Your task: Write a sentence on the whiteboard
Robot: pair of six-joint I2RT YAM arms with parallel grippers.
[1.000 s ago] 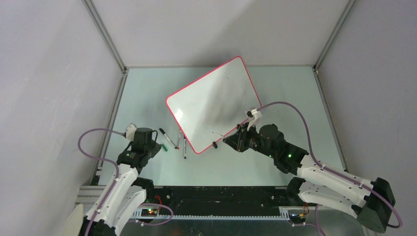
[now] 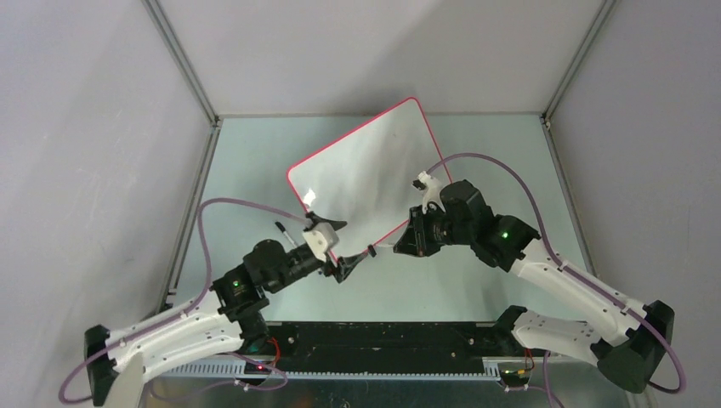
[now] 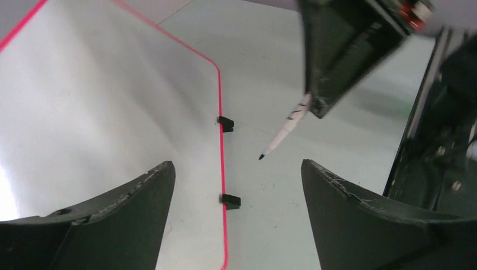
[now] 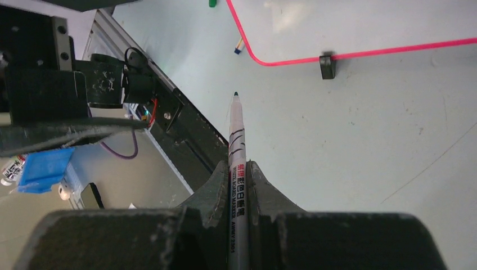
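The whiteboard (image 2: 366, 170) with a red edge lies tilted on the table, with no writing visible. My right gripper is shut on a white marker, its dark tip pointing out, just off the board's lower right edge; the same marker (image 3: 288, 125) shows in the left wrist view. My left gripper is open, empty between its fingers, over the board's lower left part and facing the marker from the left.
Black clips (image 3: 230, 200) sit on the board's edge. Other markers (image 2: 284, 231) lie left of the board, partly under my left arm. The table is clear to the right and behind. Side walls border the workspace.
My left arm has swung right from the table's left side to the board's lower left, toward the held marker. My right gripper has shifted slightly, still holding the marker.
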